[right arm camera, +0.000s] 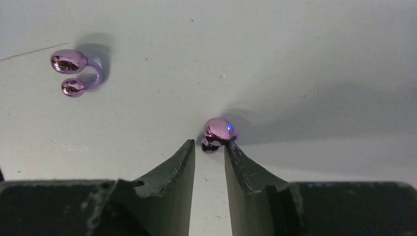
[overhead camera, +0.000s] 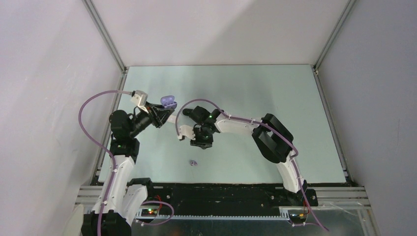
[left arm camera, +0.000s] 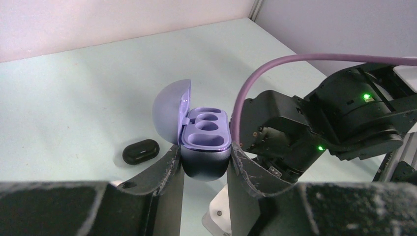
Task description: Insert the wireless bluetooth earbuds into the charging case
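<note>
My left gripper is shut on the purple charging case (left arm camera: 204, 137), held upright with lid raised and slots empty; the case (overhead camera: 167, 101) is left of centre in the top view. My right gripper (overhead camera: 201, 145) is low over the table, fingertips slightly apart at one purple earbud (right arm camera: 218, 130), which they partly hide in the right wrist view. Another earbud (right arm camera: 69, 62), U-shaped with two glossy ends, lies apart from it at upper left, and toward the front edge in the top view (overhead camera: 193, 162).
A black oval object (left arm camera: 140, 151) lies on the table behind the arms. The pale table (overhead camera: 275, 88) is clear at the back and right. Both arms crowd the centre-left, the right arm close to the held case.
</note>
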